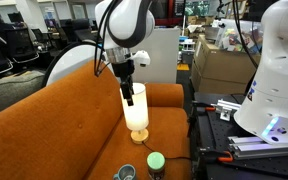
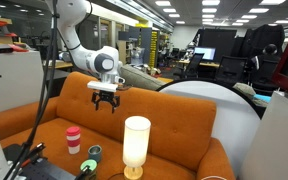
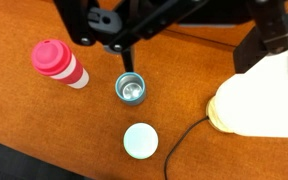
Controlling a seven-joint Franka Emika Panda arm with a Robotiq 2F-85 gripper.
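Observation:
Several objects stand on the orange couch seat. A white cylindrical lamp (image 1: 135, 108) has a small wooden base. A grey-blue metal cup (image 3: 131, 88) appears open-topped in the wrist view. Beside it is a dark container with a pale green top (image 3: 140, 141). A red and white cup (image 2: 73, 139) stands to the metal cup's left in exterior view 2; exterior view 1 does not show it. My gripper (image 2: 104, 102) hangs open above the couch, its fingers spread and nothing between them. From the wrist, the metal cup lies just below one finger (image 3: 127, 62).
Behind the objects rises the orange couch backrest (image 2: 174, 118). A thin black cable (image 3: 184, 132) runs along the seat from the lamp base. In exterior view 1, a dark table (image 1: 229, 135) bearing a white arm part borders the seat on the right.

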